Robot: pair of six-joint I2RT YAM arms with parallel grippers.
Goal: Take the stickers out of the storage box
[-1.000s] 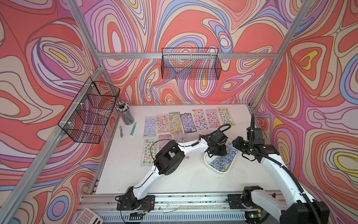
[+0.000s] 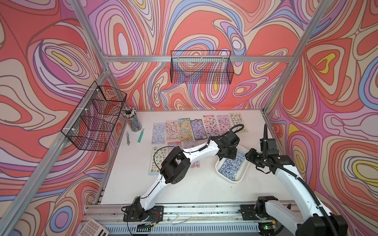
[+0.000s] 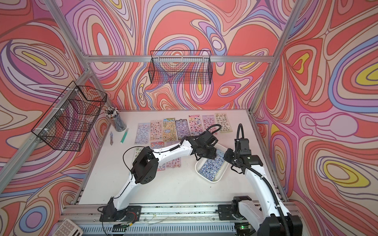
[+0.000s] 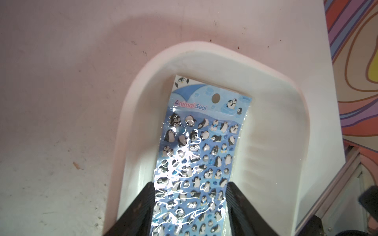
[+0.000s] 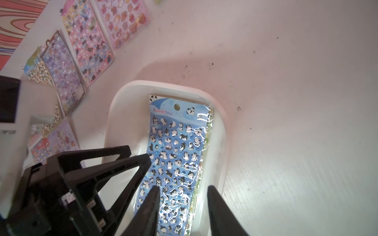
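Note:
A blue penguin sticker sheet (image 4: 196,157) marked "Animal Seal" lies face up in the white storage box (image 2: 247,170). Along its right side in the right wrist view, a thin yellowish-green edge (image 5: 207,131) suggests something beneath it. My left gripper is open above the sheet, its fingertips apart with the printed surface showing between them. From the right, my right gripper reaches the box; its fingers are partly open and hold nothing. The left gripper's black fingers (image 5: 137,163) cross over the box's left side in the right wrist view.
Sticker sheets lie in rows on the table, including a gold one (image 2: 185,129) and a purple one (image 2: 198,129). A pen cup (image 2: 135,123) and a green stick (image 2: 140,135) stand farther left. The front of the table is clear.
The penguin sheet now sits farther left in the box than a second ago, baring the floor on the right. My left gripper went back. The right gripper shifted slightly.

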